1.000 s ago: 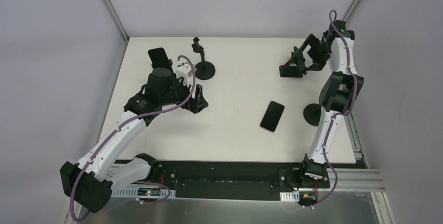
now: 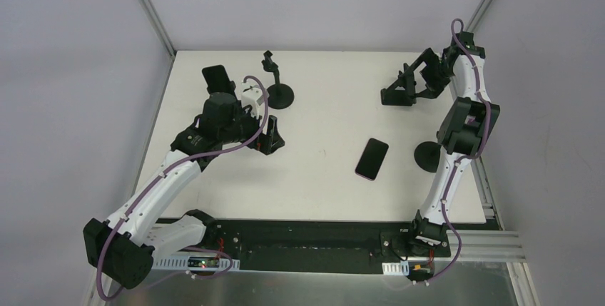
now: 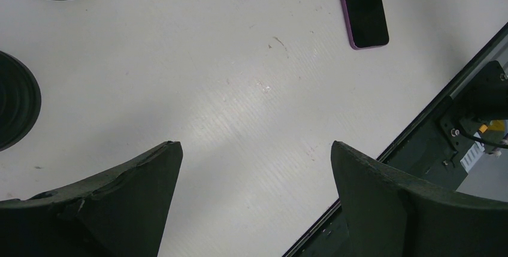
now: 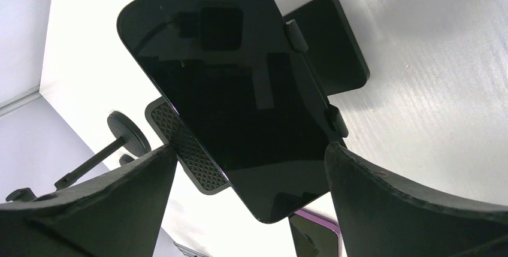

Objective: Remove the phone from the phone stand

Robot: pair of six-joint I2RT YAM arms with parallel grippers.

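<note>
In the right wrist view a black phone [image 4: 221, 83] leans on a phone stand [image 4: 335, 50], with two small lugs along its edge and a textured plate on the other side. My right gripper stands open over the phone's lower part, a finger to either side; whether they touch it I cannot tell. From above, this stand [image 2: 397, 97] is partly hidden by the right gripper. My left gripper is open over bare table, nothing between its fingers. Another phone [image 2: 372, 159], with a pinkish edge, lies flat on the table.
At the back left a stand [image 2: 280, 96] with a round base rises beside the left arm, and a black upright slab [image 2: 217, 79] is behind that arm. Another round black base [image 2: 427, 156] sits near the right arm. The table's middle [image 2: 324, 106] is clear.
The right arm has shifted very slightly; its gripper stays open around the phone on the stand. The left arm and the table objects look unchanged.
</note>
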